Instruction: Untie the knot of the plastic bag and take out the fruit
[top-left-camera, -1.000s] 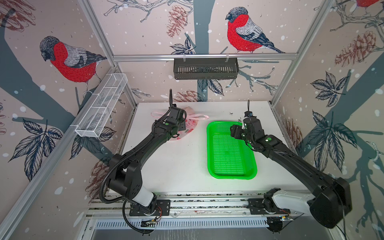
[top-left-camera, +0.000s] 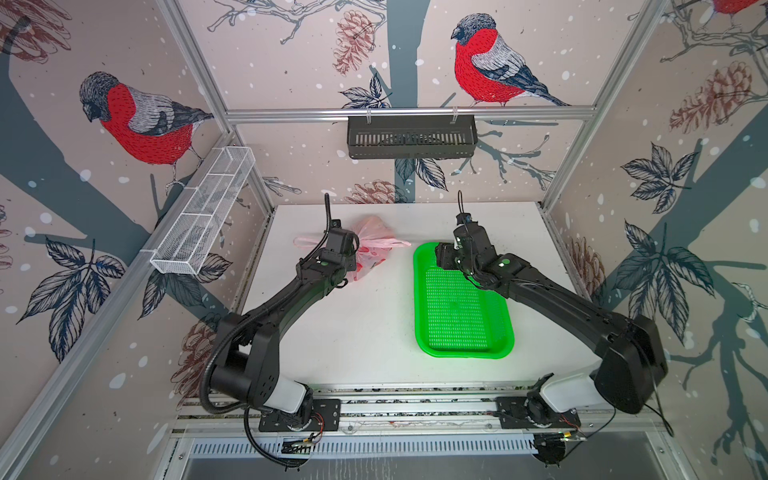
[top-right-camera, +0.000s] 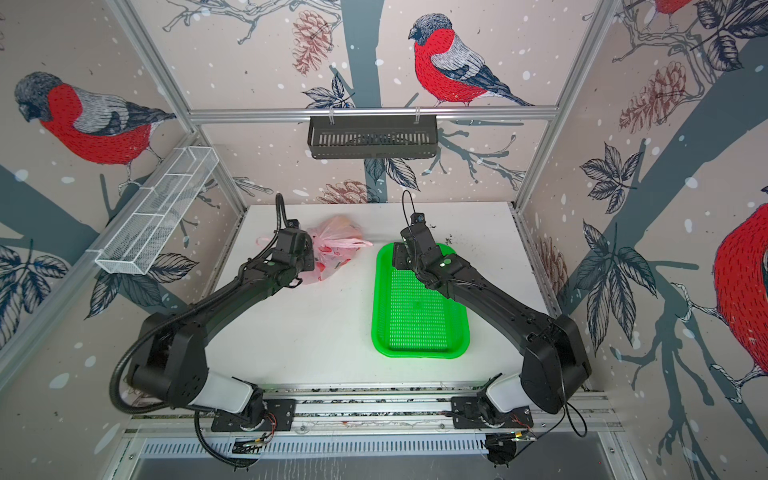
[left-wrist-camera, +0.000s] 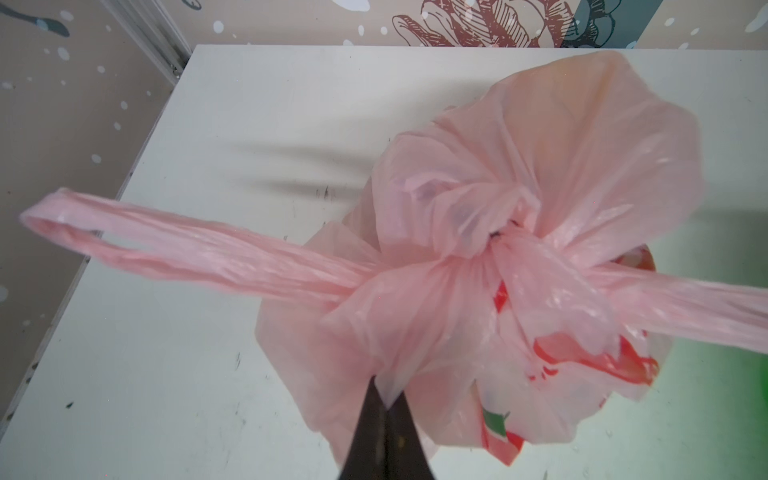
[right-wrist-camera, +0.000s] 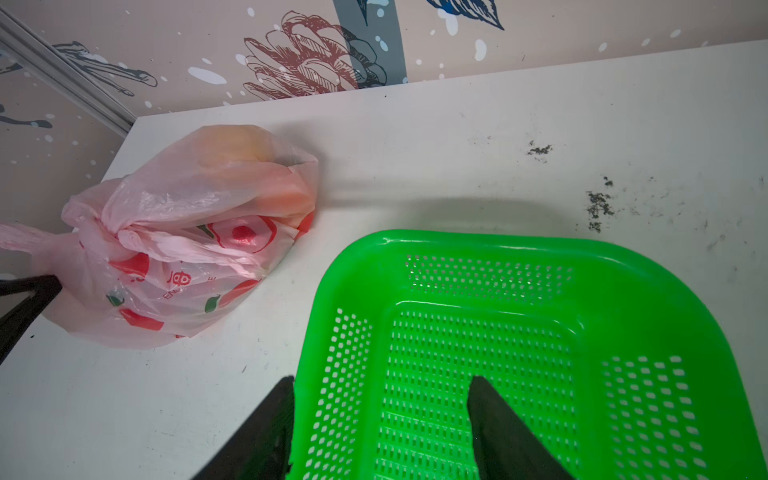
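A knotted pink plastic bag (left-wrist-camera: 448, 312) sits at the back left of the table, its two handles stretched out to either side. Its knot (left-wrist-camera: 505, 229) shows in the left wrist view. My left gripper is shut on a fold of the bag's front, below the knot. Rounded yellowish fruit (right-wrist-camera: 236, 144) shows dimly through the plastic in the right wrist view. Over the green basket hangs my right gripper, open, with nothing between its fingers. In both top views the left arm hides part of the bag.
An empty green basket (top-left-camera: 421, 340) stands right of the bag. Bare white table (top-left-camera: 352, 336) lies in front of the bag. A dark rack (top-left-camera: 412, 144) and a white wire shelf (top-left-camera: 200, 212) are fixed above the table.
The left gripper has moved slightly left. The right gripper has moved left over the basket, closer to the bag, staying open.
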